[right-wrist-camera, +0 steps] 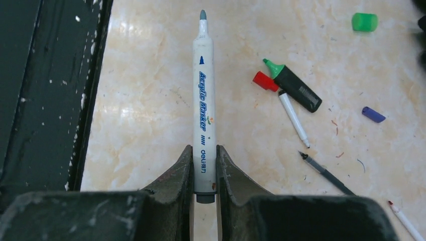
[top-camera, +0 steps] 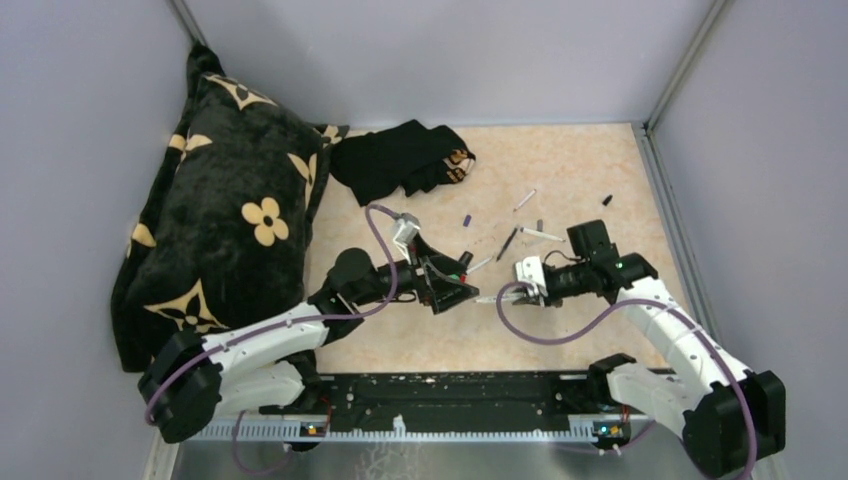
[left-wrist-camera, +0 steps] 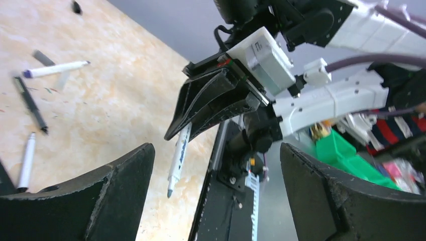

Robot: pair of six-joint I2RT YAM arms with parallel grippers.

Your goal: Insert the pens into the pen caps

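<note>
A white acrylic marker (right-wrist-camera: pixel 203 105) with a bare grey tip is gripped near its rear end by my right gripper, shut on it. The left wrist view also shows that marker (left-wrist-camera: pixel 179 158), its tip pointing down and toward me. My left gripper faces it with fingers wide open and nothing between them. In the right wrist view, a red cap (right-wrist-camera: pixel 265 81), a green cap (right-wrist-camera: pixel 364 22) and a blue-purple cap (right-wrist-camera: pixel 373 114) lie on the table. Around them are a green highlighter (right-wrist-camera: pixel 296 88), a white pen (right-wrist-camera: pixel 294 118), a dark pen (right-wrist-camera: pixel 326 173) and a red-tipped pen (right-wrist-camera: pixel 406 221).
A black cloth (top-camera: pixel 400 160) lies at the back left of the table, beside a large patterned cushion (top-camera: pixel 240 200). A small black cap (top-camera: pixel 607 200) is at the far right. The table's front middle (top-camera: pixel 450 350) is clear.
</note>
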